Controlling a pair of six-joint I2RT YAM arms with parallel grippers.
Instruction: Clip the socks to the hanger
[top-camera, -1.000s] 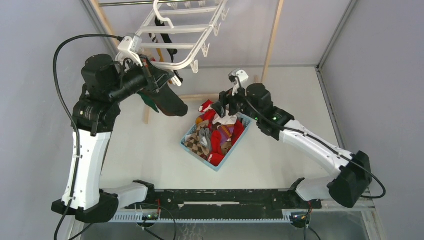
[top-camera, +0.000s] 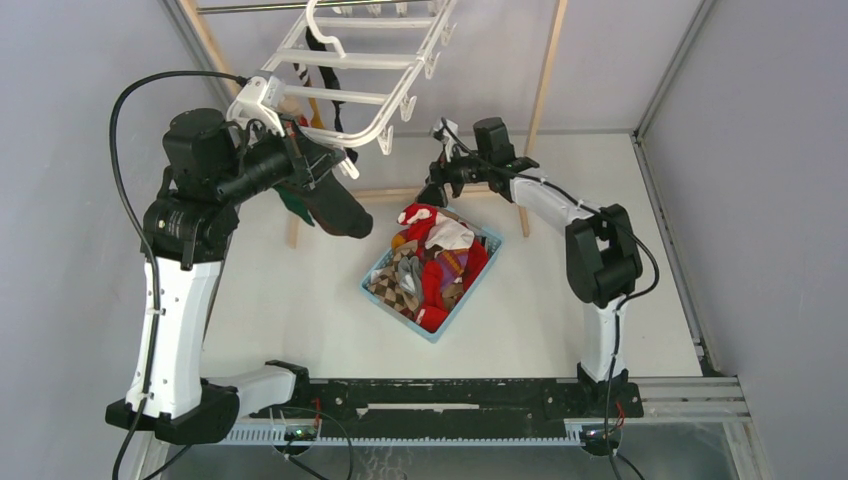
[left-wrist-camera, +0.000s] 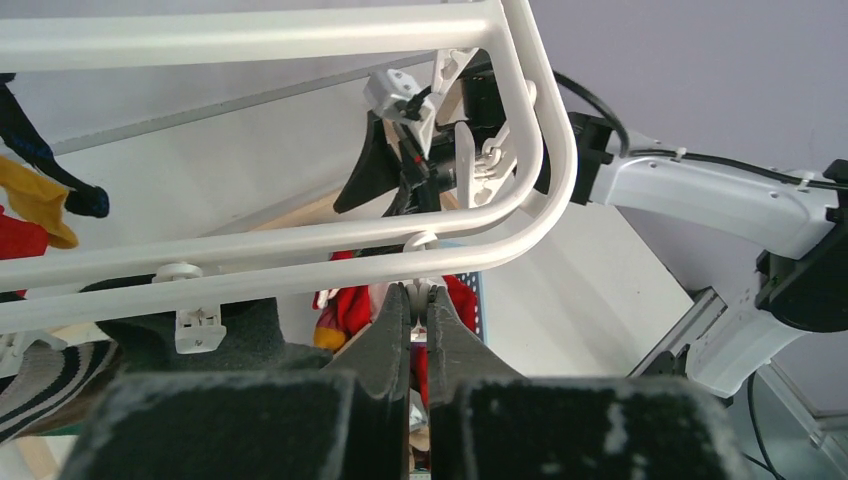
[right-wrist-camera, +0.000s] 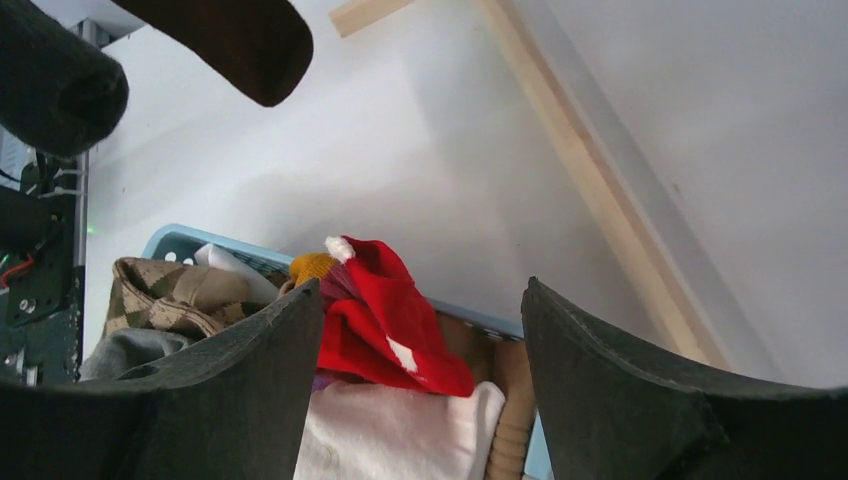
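The white hanger hangs at upper left. My left gripper is shut on a white clip at its front rail. A dark grey sock hangs from a neighbouring clip, beside a striped sock. Yellow and black socks hang farther left. Over the far edge of the blue basket, my right gripper stands open with nothing between its fingers. Below it in the basket lie a red-and-white sock and a white one.
The basket also holds checked and grey socks. A wooden bar runs along the table behind it. Bare white table lies to the basket's right. The hanger's front corner stands between the left wrist camera and the right arm.
My right arm has drawn its elbow inward, and its gripper has moved toward the back, uncovering the basket. The hanging dark socks have swung slightly; the left arm has hardly moved.
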